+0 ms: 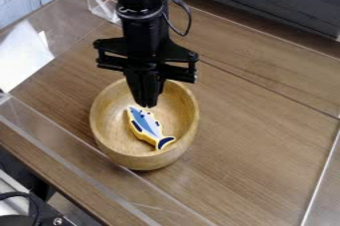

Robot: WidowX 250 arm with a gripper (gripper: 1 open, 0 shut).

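Observation:
A light wooden bowl stands on the table, holding a blue, white and yellow fish-shaped toy. My black gripper points down over the back of the bowl, above and behind the toy. Its fingers are drawn together; whether anything is between them cannot be made out from this view.
The wooden table is clear to the right of the bowl. White papers lie at the left edge, with a clear strip along the front left and grey walls at the back. Black cables show at the bottom left corner.

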